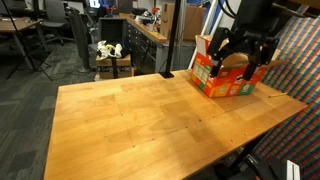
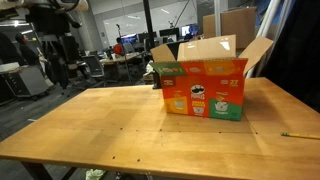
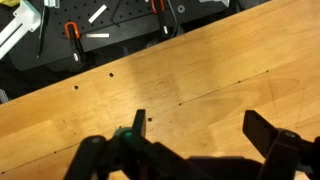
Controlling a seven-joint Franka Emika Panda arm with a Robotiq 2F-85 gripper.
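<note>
My gripper is open, its two dark fingers far apart at the bottom of the wrist view, with only bare wood showing between them. In exterior view 1 the black arm reaches in from the upper right, above the table. A red, orange and green cardboard box (image 2: pixel 205 92) with its flaps raised stands on the wooden table (image 2: pixel 110 122). What lies inside the box is hidden.
A thin yellow pencil-like stick (image 2: pixel 300 136) lies on the table at the right in exterior view 2. Most of the tabletop (image 1: pixel 130 120) is clear. Beyond its edge in the wrist view, a dark surface (image 3: pixel 125 25) holds tools, clamps and cables.
</note>
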